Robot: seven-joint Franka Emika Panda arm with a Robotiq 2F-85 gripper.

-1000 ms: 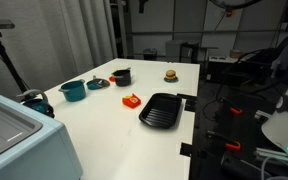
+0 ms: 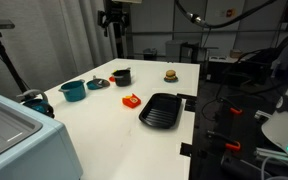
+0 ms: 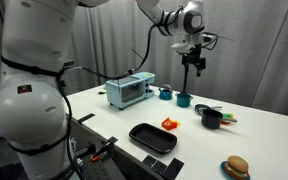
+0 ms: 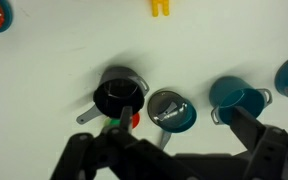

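My gripper (image 2: pixel 113 20) hangs high over the back part of the white table, its fingers apart with nothing between them. In the wrist view, the gripper shows its dark fingers at the lower left and lower right. Below it are a black pot (image 4: pixel 117 95), a small pan (image 4: pixel 171 110) with a teal edge and a handle, and a teal pot (image 4: pixel 239 98) with two handles. The black pot (image 3: pixel 212 118) and teal pot (image 3: pixel 184 101) also stand near the back in exterior view 2. Something red and green (image 4: pixel 121 124) lies partly hidden beside the black pot.
A black tray (image 2: pixel 161 111) and an orange-red item (image 2: pixel 132 101) lie on open table. A burger (image 3: pixel 236 166) sits apart from the pots. The toaster oven (image 2: pixel 22 140) and a dark teal kettle (image 2: pixel 36 101) occupy the left side. Much of the front is bare.
In exterior view 1 my gripper has shifted left and come lower into view. The objects on the table have not moved.
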